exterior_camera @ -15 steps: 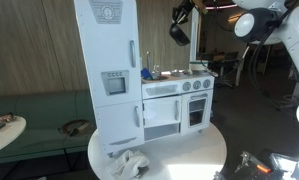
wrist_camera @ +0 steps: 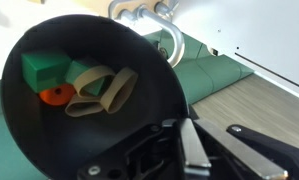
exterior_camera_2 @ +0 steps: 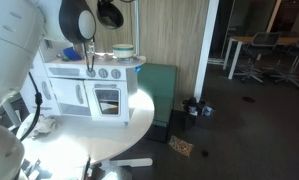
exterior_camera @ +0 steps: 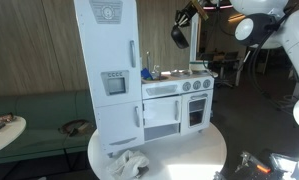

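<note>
A black pan [wrist_camera: 139, 120] fills much of the wrist view, its open top facing the camera. Inside it lie green blocks [wrist_camera: 46, 68], an orange ring-like piece [wrist_camera: 57, 95] and tan loops [wrist_camera: 117, 90]. My gripper is shut on the pan at its near side; the exact grip is partly hidden by the fingers. From outside, the pan [exterior_camera: 180, 38] hangs in the air above the right part of the white toy kitchen [exterior_camera: 164, 88], tilted, clear of the counter.
Small items, including a stacked bowl-like piece [exterior_camera_2: 123, 51], stand on the kitchen's counter. The tall fridge unit [exterior_camera: 111, 70] rises to the left. A white crumpled bag [exterior_camera: 127, 164] lies on the round table [exterior_camera: 194, 160] in front. A green bench [exterior_camera_2: 161, 90] stands behind.
The pan and gripper have shifted slightly downward over the last second. The kitchen and the table items look unmoved.
</note>
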